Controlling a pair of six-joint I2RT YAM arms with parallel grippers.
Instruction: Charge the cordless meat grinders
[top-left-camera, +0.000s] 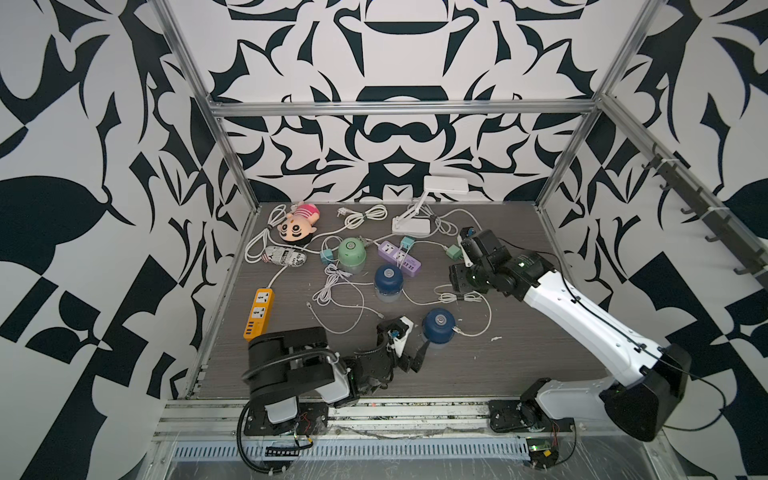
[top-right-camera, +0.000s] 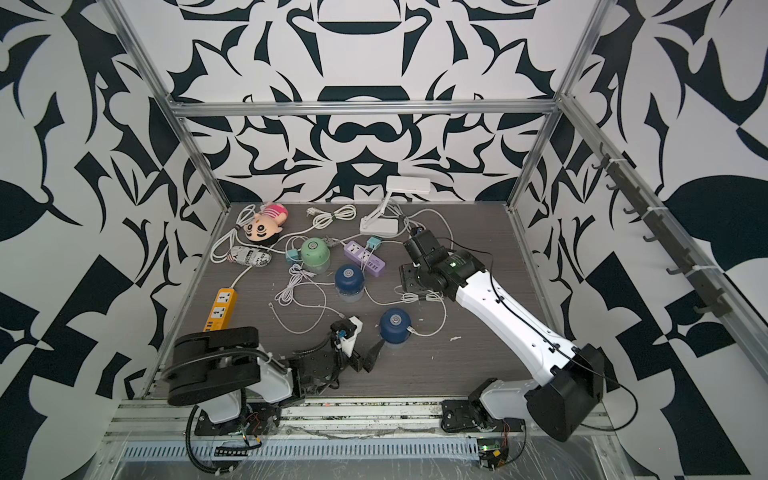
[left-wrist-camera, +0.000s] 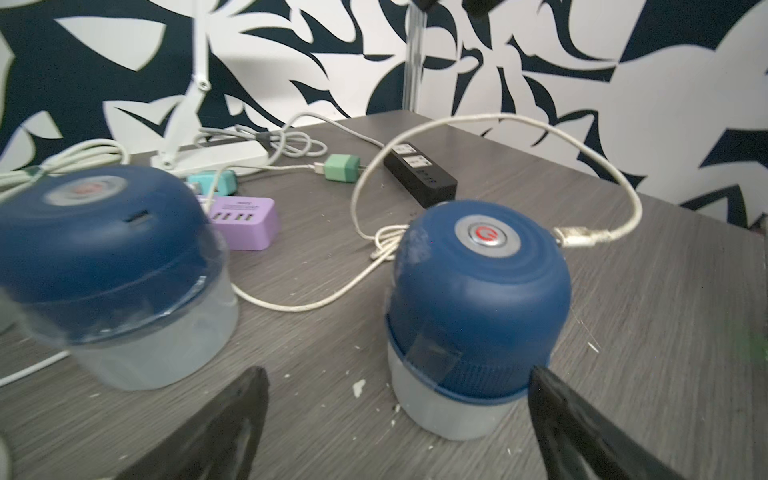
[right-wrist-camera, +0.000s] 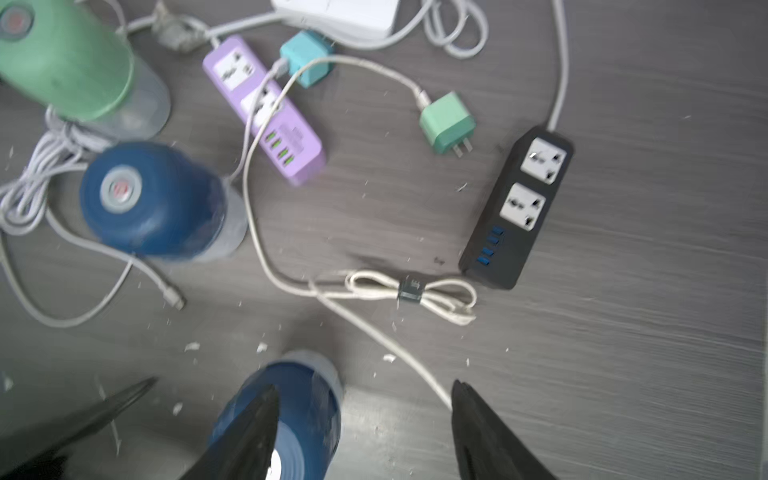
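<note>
The front blue grinder (top-left-camera: 439, 325) stands upright on the table, a white cable plug (left-wrist-camera: 582, 237) seated in its side. My left gripper (top-left-camera: 416, 353) is open and just left of it, nothing between its fingers. A second blue grinder (left-wrist-camera: 112, 264) has an empty port facing my left wrist camera. Behind it stands a green grinder (top-left-camera: 351, 252). The plugged cable leads back to a green charger (right-wrist-camera: 447, 122), whose prongs are bare, near a black power strip (right-wrist-camera: 517, 208). My right gripper hovers open above the table, empty.
A purple power strip (right-wrist-camera: 264, 109) and a blue charger (right-wrist-camera: 307, 57) sit at the back, near a white lamp (top-left-camera: 412, 226). An orange strip (top-left-camera: 258, 314) and a doll (top-left-camera: 299, 224) are at left. Loose cables cover the middle; the right table is clear.
</note>
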